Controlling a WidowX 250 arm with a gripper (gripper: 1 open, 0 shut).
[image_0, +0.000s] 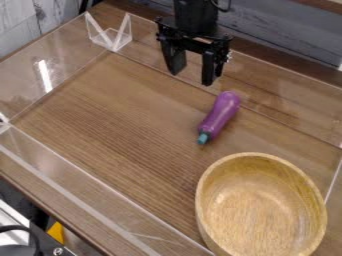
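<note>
My black gripper (193, 62) is at the top middle, over the wooden surface, its two fingers spread open with nothing seen between them. Below and right of it, a purple eggplant-like object (221, 114) with a teal tip lies on the surface, apart from the gripper.
A large pale yellow bowl (261, 205) fills the lower right. A clear plastic corner piece stands at the top left. The middle and left of the wooden surface (114, 130) are clear.
</note>
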